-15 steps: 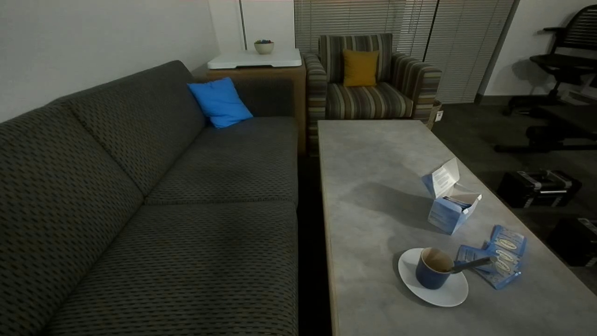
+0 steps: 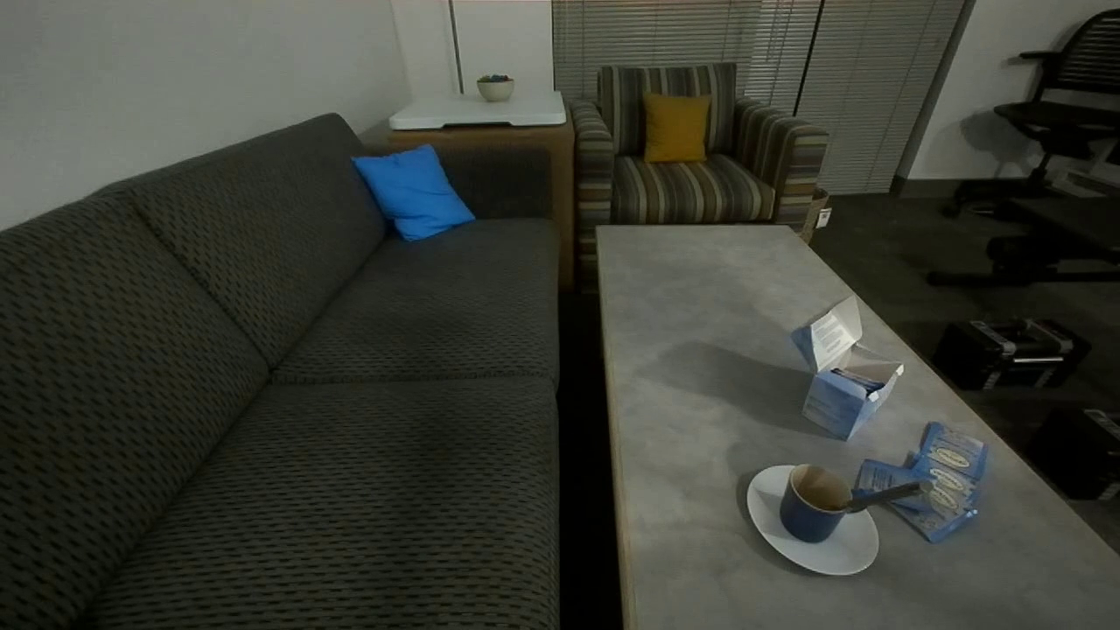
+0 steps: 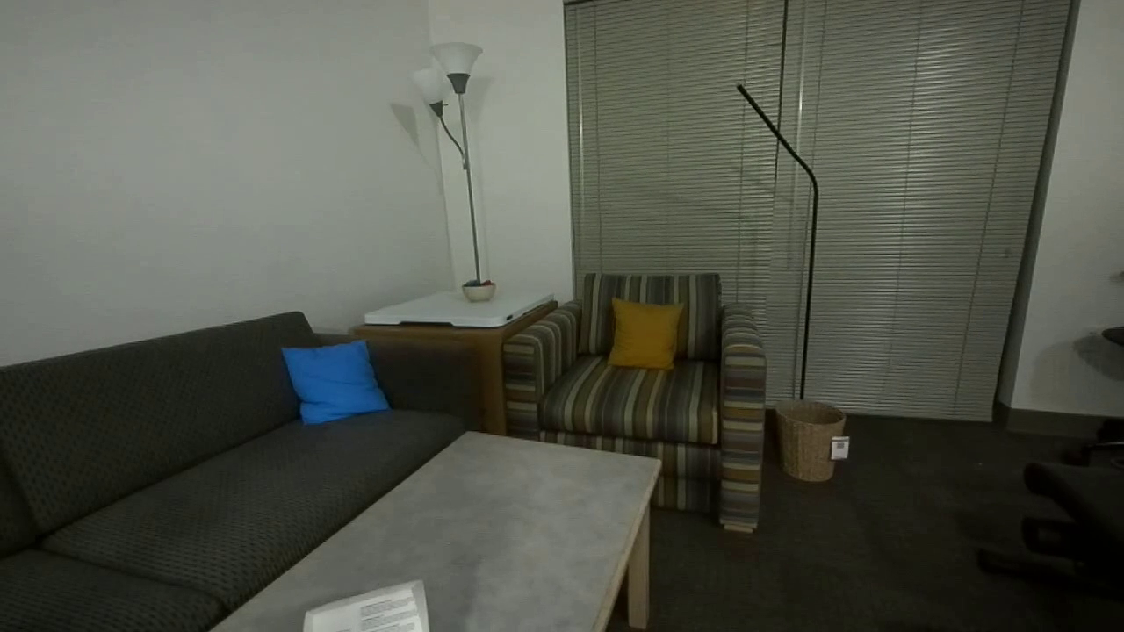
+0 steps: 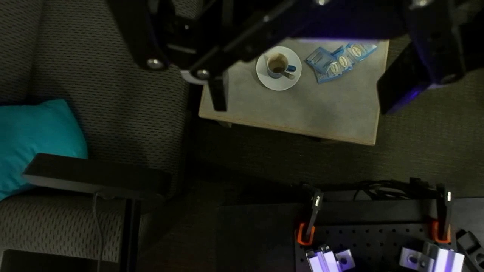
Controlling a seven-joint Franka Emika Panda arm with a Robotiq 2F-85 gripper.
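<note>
In the wrist view my gripper is open, its two dark fingers far apart with nothing between them. Beyond the gap, the table below carries a blue cup (image 2: 808, 521) on a white saucer (image 2: 848, 558). The cup stands upright, brownish inside, and a spoon (image 2: 890, 495) leans out over its rim. Beside the saucer lie several blue packets (image 2: 950, 462), partly overlapping. Farther along the table is a blue and white box (image 2: 836, 404) with its lid flipped up; something dark shows inside. Neither exterior view shows the arm or gripper.
The grey table (image 2: 693, 304) has clear room at its far end and left side. A dark couch (image 2: 441, 462) with a blue pillow (image 2: 417, 194) runs alongside it. Behind stands a striped armchair (image 3: 632, 405) with a yellow pillow (image 3: 645, 333). Black cases (image 2: 1010, 355) sit on the floor.
</note>
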